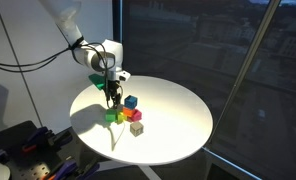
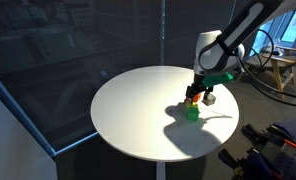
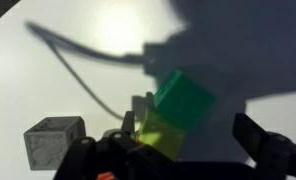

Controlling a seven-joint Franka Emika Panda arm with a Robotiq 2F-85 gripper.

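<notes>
On the round white table, a green cube point(image 3: 184, 100) and a yellow-green cube point(image 3: 161, 135) sit close together in the wrist view. My gripper is open, with its dark fingers spread to either side of these two cubes. Nothing appears gripped. From the first exterior view, the gripper point(image 1: 115, 106) hangs low just above and behind the green cube point(image 1: 110, 116) and the yellow-green cube point(image 1: 119, 119). Contact with the cubes cannot be made out.
A blue cube point(image 1: 131, 101), an orange cube point(image 1: 127, 111) and a pink-red cube point(image 1: 135, 115) cluster beside the gripper. A grey-brown patterned cube point(image 3: 55, 143) stands apart from them. Much of the white table point(image 2: 133, 110) is bare.
</notes>
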